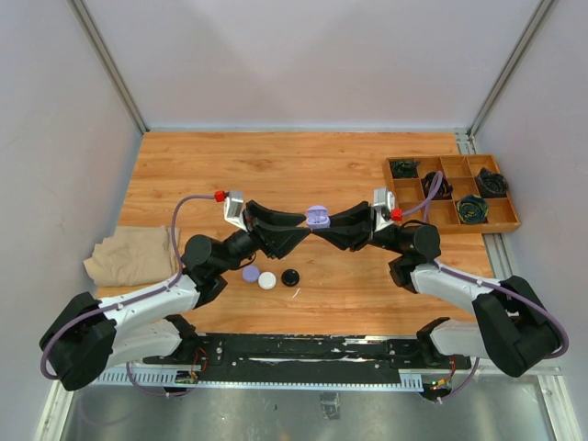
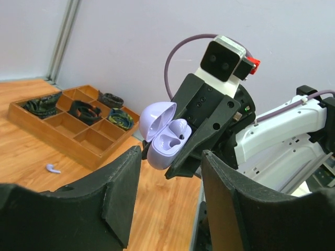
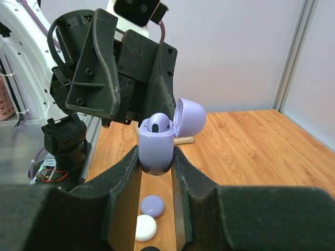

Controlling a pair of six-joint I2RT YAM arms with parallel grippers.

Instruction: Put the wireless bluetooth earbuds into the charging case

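The lilac charging case (image 1: 317,219), lid flipped up, is held in my right gripper, which is shut on it. In the right wrist view an earbud (image 3: 157,123) shows inside it; in the left wrist view a cavity faces me. My left gripper is part open, its fingers just in front of the case, with no object seen clearly between them. A lone lilac earbud (image 2: 52,168) appears on the wood in the left wrist view.
A wooden compartment tray (image 1: 450,220) with dark bundles sits at the right. A beige cloth (image 1: 129,257) lies at the left. Lilac, white (image 1: 266,280) and black (image 1: 290,277) discs lie below the arms.
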